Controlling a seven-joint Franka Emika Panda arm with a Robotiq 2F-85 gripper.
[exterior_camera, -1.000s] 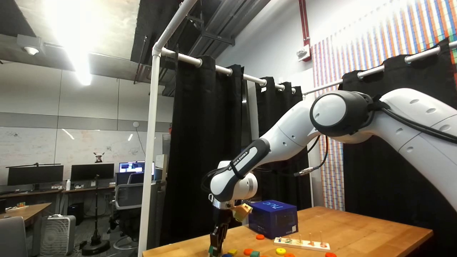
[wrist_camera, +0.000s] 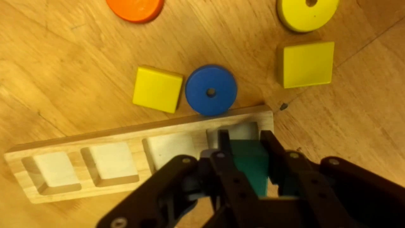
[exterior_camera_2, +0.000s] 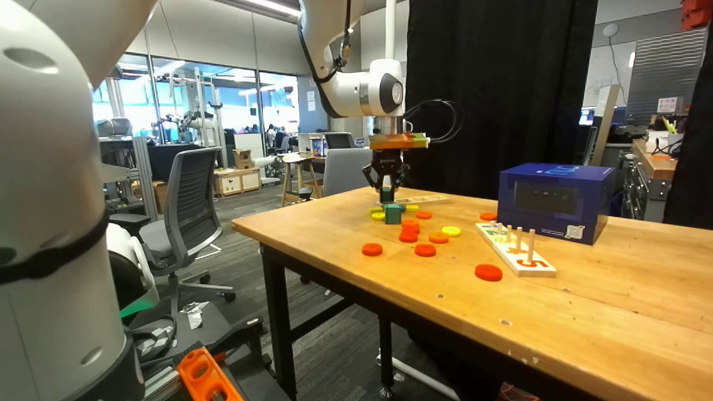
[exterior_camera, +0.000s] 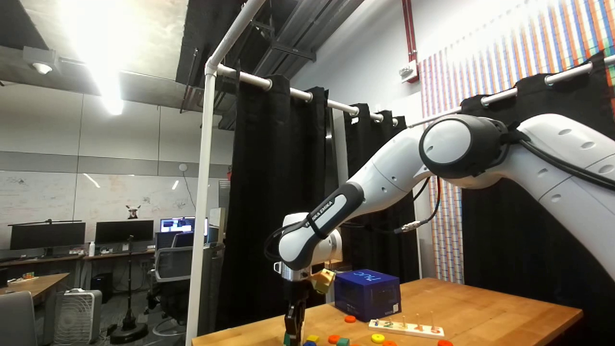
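Observation:
My gripper is shut on a green block (wrist_camera: 249, 161), held between its two dark fingers. Below it in the wrist view lies a wooden tray (wrist_camera: 138, 131) with square recesses; the block is over the recess at the tray's right end, and whether it touches the tray cannot be told. In exterior view 2 the gripper (exterior_camera_2: 387, 194) points straight down at the far end of the table, with the held green block (exterior_camera_2: 387, 196) low over the tray (exterior_camera_2: 428, 199). The lower fingers partly hide the tray's right end in the wrist view.
Against the tray's edge lies a blue disc (wrist_camera: 211, 90); a yellow block (wrist_camera: 158, 89) sits beside it. Another yellow block (wrist_camera: 308, 64) is to the right. A second green block (exterior_camera_2: 392, 214), several orange discs, a numbered peg board (exterior_camera_2: 516, 250) and a blue box (exterior_camera_2: 555, 200) share the table.
The hand has swung from tilted to nearly upright and shifted slightly left in exterior view 1. The loose pieces on the table look unmoved.

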